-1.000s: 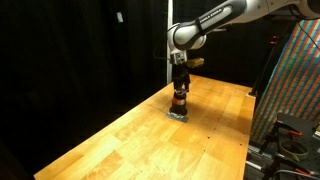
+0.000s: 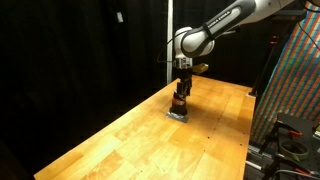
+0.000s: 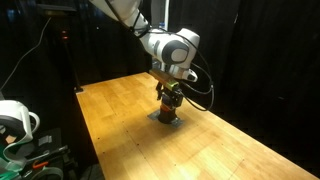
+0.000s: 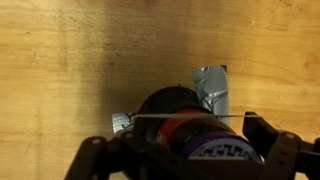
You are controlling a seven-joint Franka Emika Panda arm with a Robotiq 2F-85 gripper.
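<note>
A dark upright object [image 2: 178,105] stands on the wooden table, fixed at its foot by silver tape [image 4: 211,88]. Seen from above in the wrist view, it has a round black base [image 4: 172,101], a red band and a purple-and-white top [image 4: 222,149]. My gripper points down over it, its fingers wide apart on either side of the top. A thin pale strand [image 4: 188,116] spans the gap from one finger side to the other. Whether the fingers touch the object cannot be seen. In exterior view 2 the gripper [image 3: 168,98] hides the object's upper part.
The wooden table [image 2: 120,140] is clear on the left and in front. A dark cart with cables [image 2: 292,145] stands beyond the table's right edge. Black curtains hang behind, and a loose cable loops near the arm.
The arm has come down somewhat, bringing the gripper over the top of the object, which showed more clearly before. The object has stayed in place.
</note>
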